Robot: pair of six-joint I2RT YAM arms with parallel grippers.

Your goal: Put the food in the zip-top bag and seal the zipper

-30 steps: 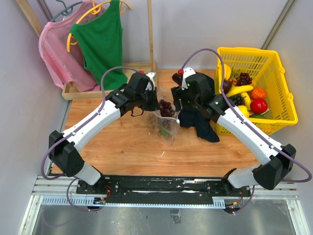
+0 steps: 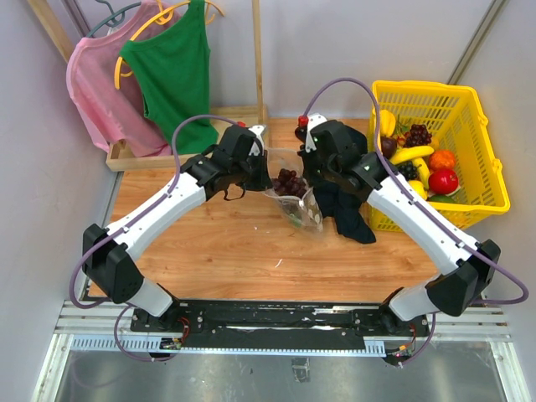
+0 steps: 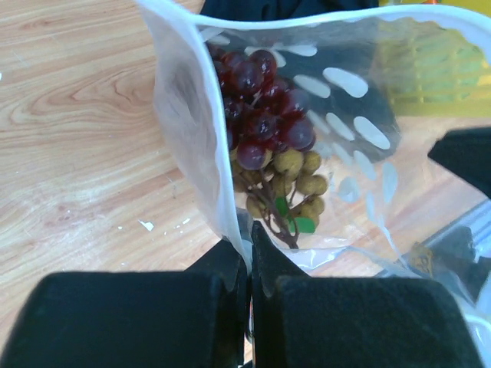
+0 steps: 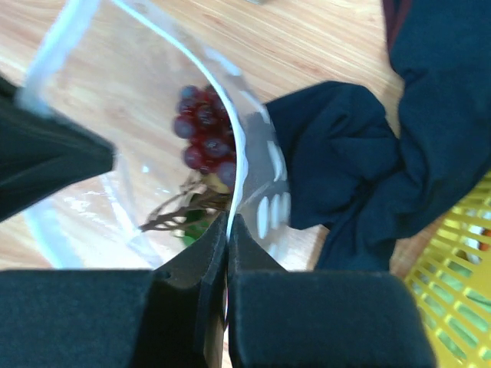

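A clear zip top bag hangs between my two grippers with its mouth spread wide. Inside it lie dark red grapes on a brown stem with a green leaf, seen through the opening in both wrist views. My left gripper is shut on one side of the bag's rim, a thin white edge running between its fingers. On the opposite side, my right gripper is likewise shut on the rim, the white edge passing down into its fingers. From above, both fingertips are largely hidden by the arms.
A yellow basket of fruit stands at the right. Dark cloth lies behind and right of the bag. Pink and green tops hang at the back left. The wooden table is clear in front.
My right gripper came in to the bag's rim and shut on it. The bag's right side has moved rightward, its mouth opening wider and the grapes shifting slightly right. The left arm stayed still.
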